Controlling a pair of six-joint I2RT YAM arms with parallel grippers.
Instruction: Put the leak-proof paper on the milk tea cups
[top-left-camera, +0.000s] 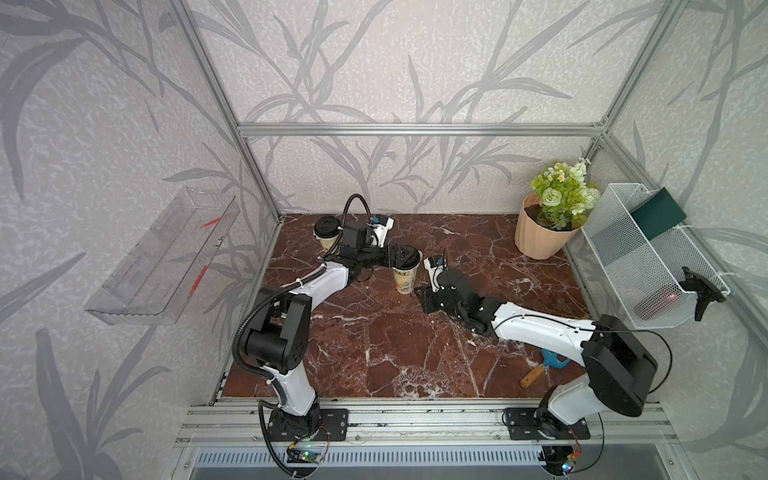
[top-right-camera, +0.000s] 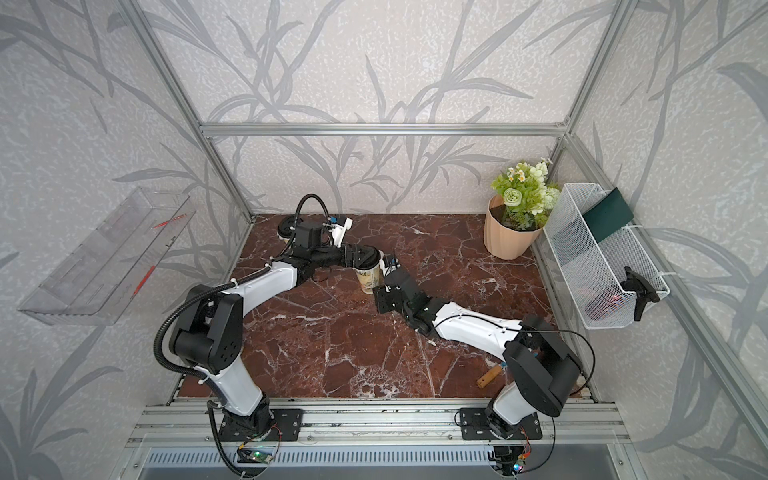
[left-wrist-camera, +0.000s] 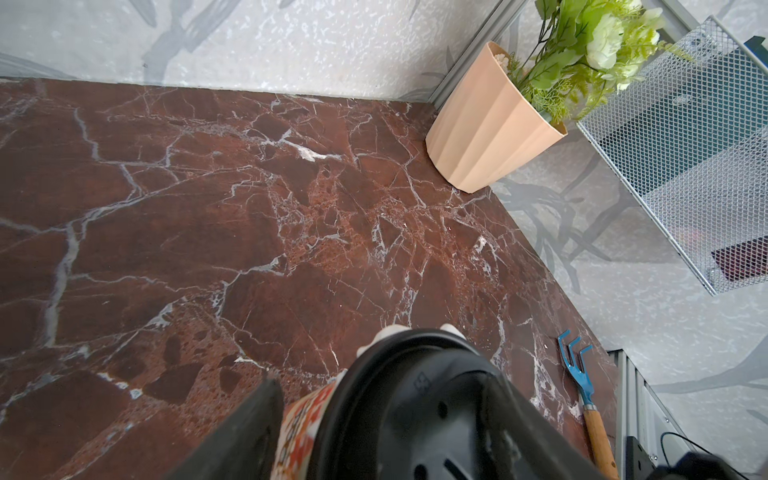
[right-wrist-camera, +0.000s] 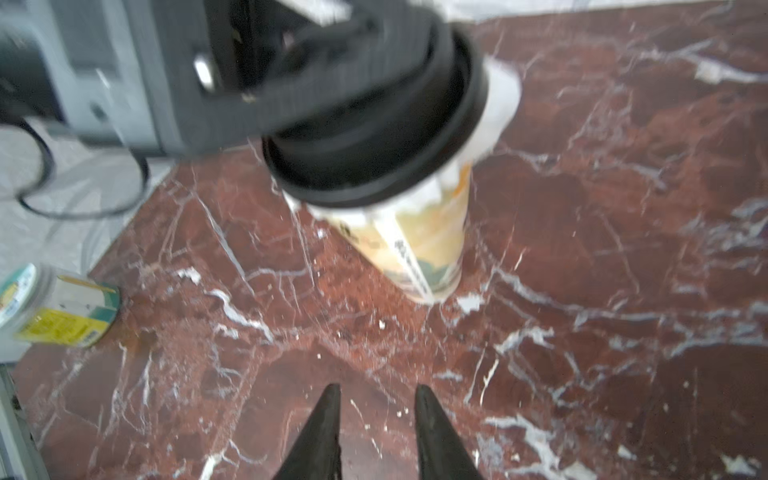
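Note:
A paper milk tea cup with black lid stands mid-table, slightly tilted in the right wrist view. My left gripper is shut on the lid from the left. White material shows under the lid's rim; whether it is paper I cannot tell. My right gripper is just to the cup's front right, fingers part open with nothing between them. A second lidded cup stands behind the left arm.
A potted plant is at back right. A wire basket hangs on the right wall, a clear tray on the left. A blue hand fork lies at right.

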